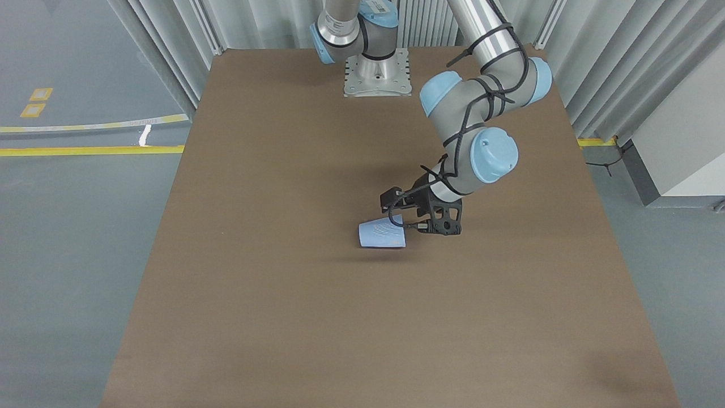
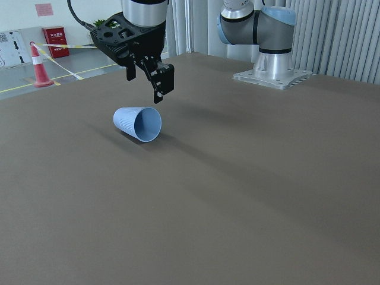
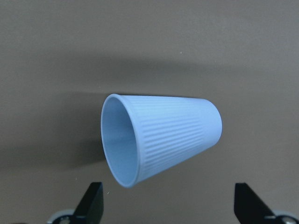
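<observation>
A light blue ribbed cup (image 1: 381, 233) lies on its side on the brown table (image 1: 272, 292). In the left view the cup (image 2: 127, 121) has its mouth toward the right. My gripper (image 1: 416, 207) hangs just above it, at its upper right in the front view. In the wrist view the cup (image 3: 168, 133) lies above the two black fingertips, which stand wide apart with nothing between them; my gripper is open.
The base of my own arm (image 1: 377, 85) stands at the back of the table, by grey curtains. The rest of the tabletop is clear. Beyond it, the left view shows an orange cone (image 2: 41, 74) on the floor.
</observation>
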